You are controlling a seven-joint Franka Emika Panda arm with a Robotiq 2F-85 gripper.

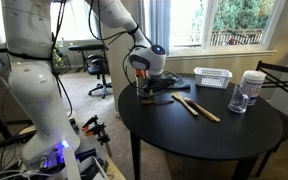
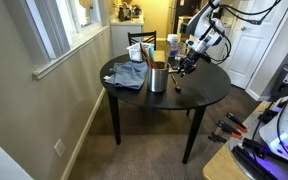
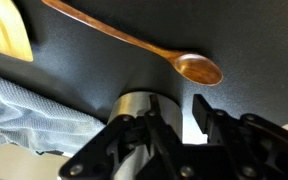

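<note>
My gripper is open above the black round table, with no object visible between its fingertips. A brown wooden spoon lies ahead of the fingers in the wrist view, its handle running to the upper left. Part of a shiny metal canister shows beneath the gripper, the rest hidden by the fingers. In the second exterior view, the canister stands upright with utensils in it, and the gripper hangs to its right. The first exterior view shows the gripper low over the table's left side; its fingers are too small to judge there.
A grey cloth and a pale wooden spatula lie left in the wrist view. On the table are two wooden utensils, a white basket and a clear glass mug. The table's near side is clear in the first exterior view.
</note>
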